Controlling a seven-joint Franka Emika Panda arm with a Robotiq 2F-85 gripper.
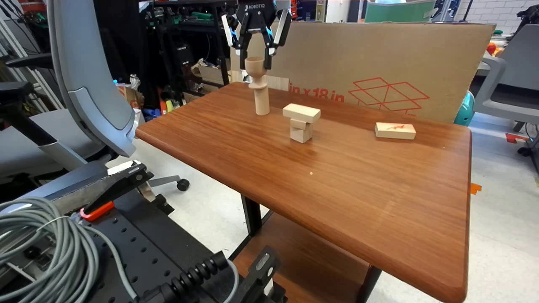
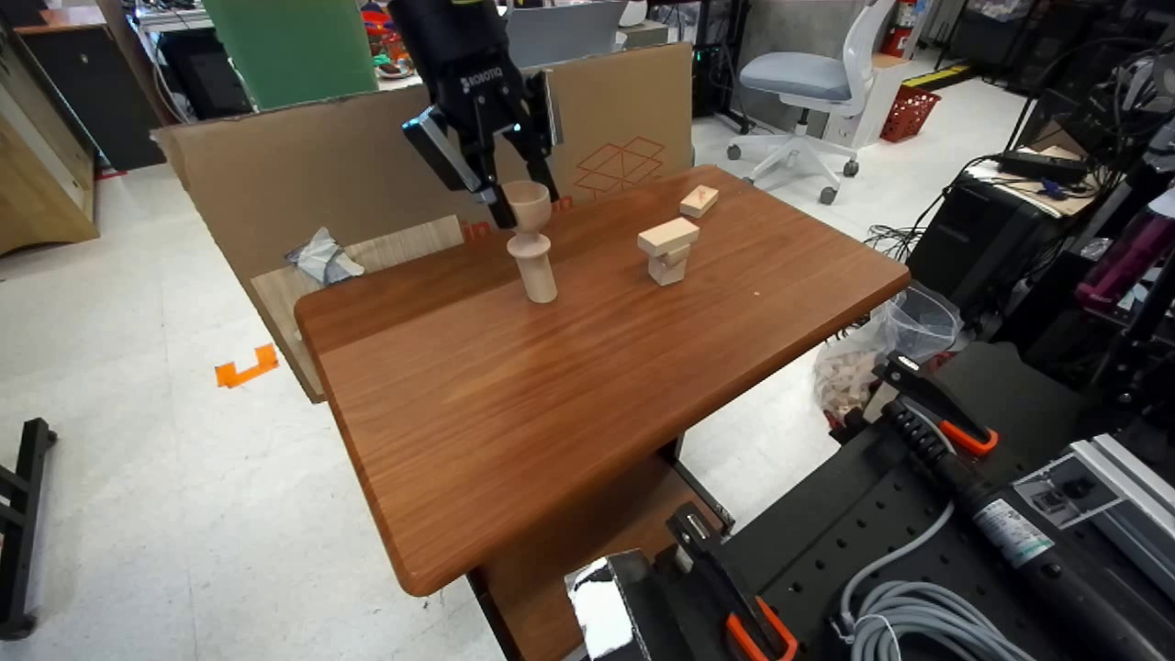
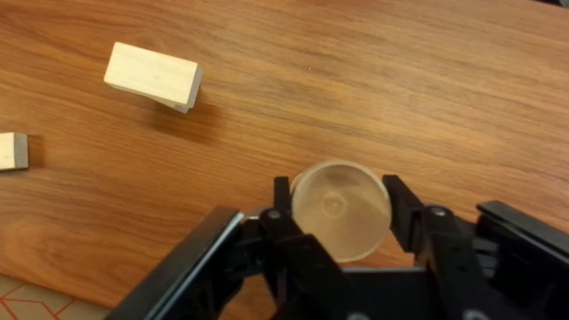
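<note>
A pale wooden cup tops a flange and a pale cylinder at the table's far left in exterior view 1. Whether these parts are one piece, I cannot tell. My gripper points down, shut on the cup with a finger on either side of its bowl. Seen from the wrist, the round, empty bowl fills the gap between the dark fingers. The whole column stands upright. Its foot is at the tabletop; any small gap beneath is hard to tell.
Stacked wooden blocks, a long one across smaller ones, stand close by on the table. Another block lies farther right. A cardboard sheet rises behind the back edge. The table's front half is clear.
</note>
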